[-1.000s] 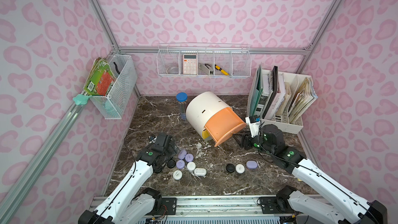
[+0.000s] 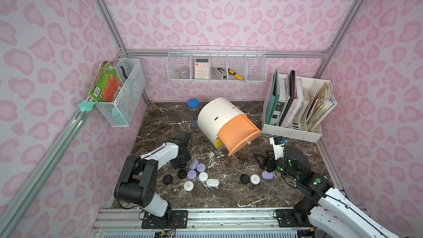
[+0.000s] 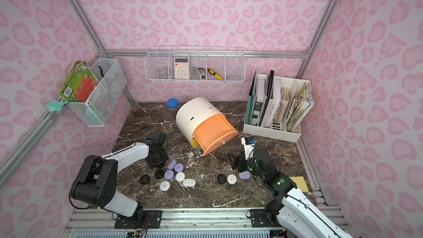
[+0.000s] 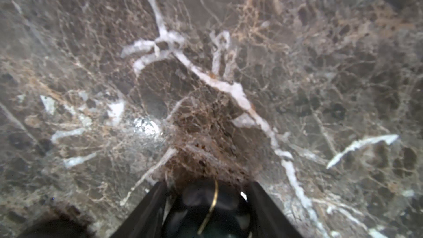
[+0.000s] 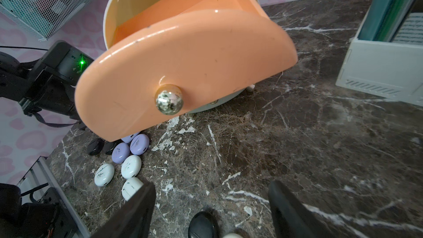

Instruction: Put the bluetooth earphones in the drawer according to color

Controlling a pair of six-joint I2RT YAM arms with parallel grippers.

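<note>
A black earphone case [image 4: 207,213] with a thin gold line lies between the fingers of my left gripper, which is low at the table. The fingers flank it closely; whether they press on it is unclear. Other cases lie nearby: black [image 2: 167,179], lilac [image 2: 191,174] and white [image 2: 188,186]. A second row holds a black case [image 2: 245,178], a white case [image 2: 255,179] and a lilac case [image 2: 267,175]. The white drum-shaped cabinet [image 2: 215,116] has its orange drawer [image 2: 240,132] pulled out. In front of that drawer, my right gripper hangs open and empty.
Behind the cabinet's left side stands a blue-lidded jar [image 2: 193,105]. A white file rack [image 2: 290,133] occupies the back right. A wire basket [image 2: 216,75] hangs on the rear wall. Bare marble lies between the two groups of cases.
My left arm has folded and its gripper has come down over a black case at the back of the group. The right gripper has backed away from the drawer front, toward the right and front.
</note>
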